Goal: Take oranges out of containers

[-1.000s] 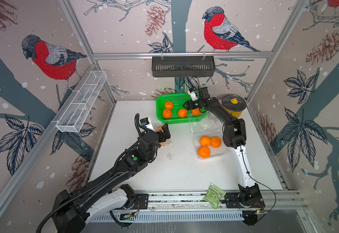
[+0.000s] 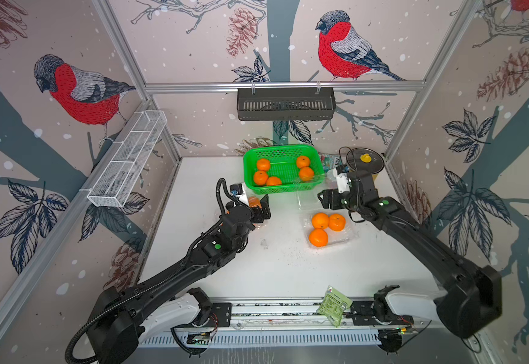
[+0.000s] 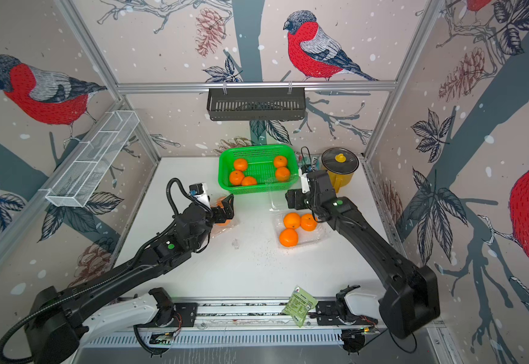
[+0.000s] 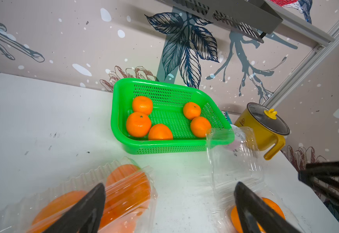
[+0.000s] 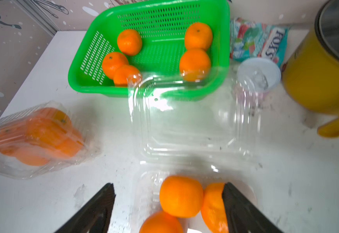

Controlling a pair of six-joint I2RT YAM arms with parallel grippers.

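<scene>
Three oranges (image 2: 318, 237) lie in an open clear clamshell (image 2: 344, 235) at table centre-right, its lid (image 5: 192, 116) folded back toward the green basket (image 2: 282, 188), which holds several oranges. My right gripper hovers above these three, fingers apart, holding nothing. A second clear container (image 5: 6, 155) with oranges under its plastic lies left of centre; my left gripper is open over or beside it, nothing between its fingers.
A yellow pot (image 3: 339, 176) stands at the back right, beside a candy packet (image 5: 255, 38) and a small cup (image 5: 259, 71). A dark rack (image 2: 285, 109) hangs above the basket. The left and front of the table are clear.
My right arm has swung from above the basket toward the front, over the open clamshell. The left arm has moved only slightly to the right.
</scene>
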